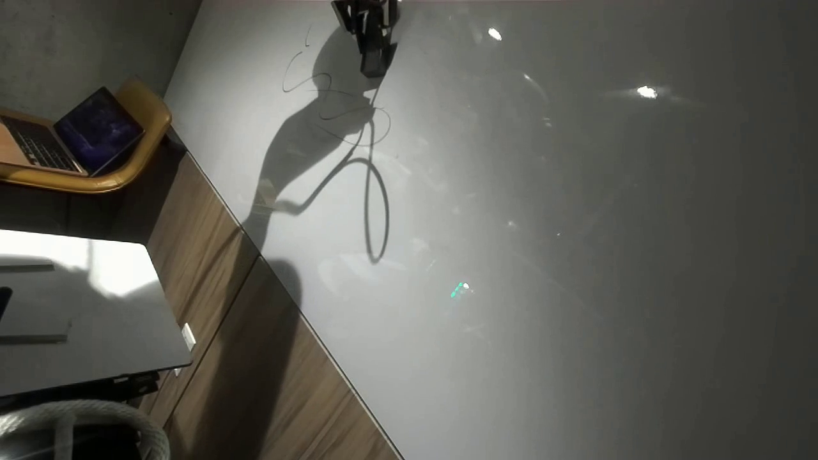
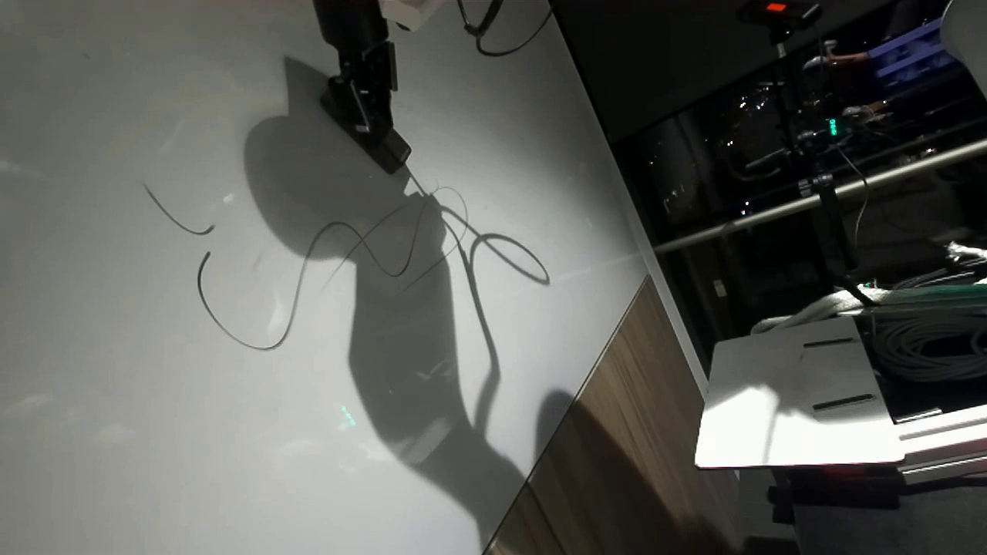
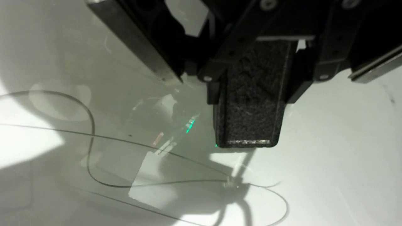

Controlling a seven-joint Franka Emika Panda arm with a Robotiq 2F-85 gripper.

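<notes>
A dark, felt-textured block, which looks like an eraser, sits between the fingers of my gripper, shut on it. In exterior view 1 the gripper is at the top, with the block at its tip; in exterior view 2 the block points down and right. A thin dark curvy line runs over the pale board, with a short separate stroke at its left. In the wrist view the line passes left of and below the block. Whether block and board touch, I cannot tell.
Shadows of my arm and of a looped cable fall across the board. Wood panels border it. A laptop on a yellow chair and a grey stand lie beyond that edge. The board's right side is bare.
</notes>
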